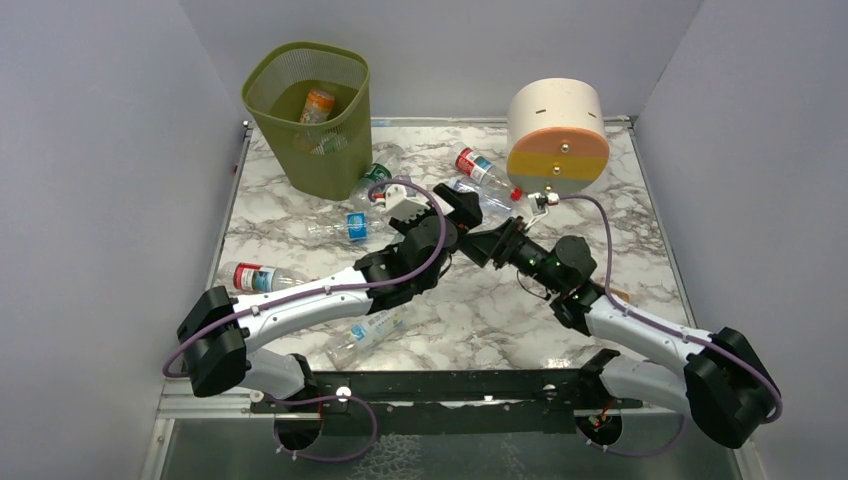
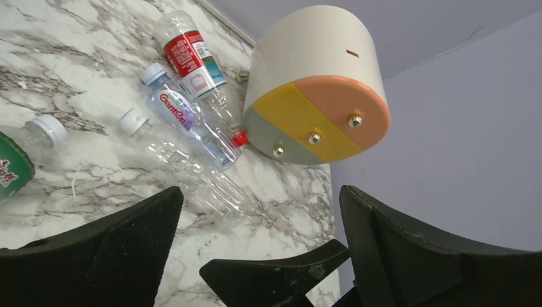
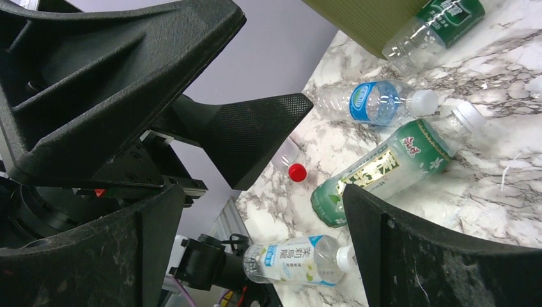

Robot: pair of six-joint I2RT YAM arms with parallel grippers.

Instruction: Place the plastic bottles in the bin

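Observation:
Plastic bottles lie scattered on the marble table, among them a red-label bottle (image 1: 262, 278), a blue-label one (image 1: 357, 226), a water bottle (image 2: 185, 109) and a green-label bottle (image 3: 383, 166). The green bin (image 1: 315, 165) stands at the back left, an orange-topped bottle (image 1: 319, 104) inside. My left gripper is open above the bottles near the centre, empty between its fingers. My right gripper is also open and empty, close beside the left one, whose fingers fill the upper left of the right wrist view.
A white cylindrical box (image 1: 555, 120) with coloured panels stands at the back right. The two arms crowd together over the middle. Grey walls surround the table; its right and front areas are mostly clear.

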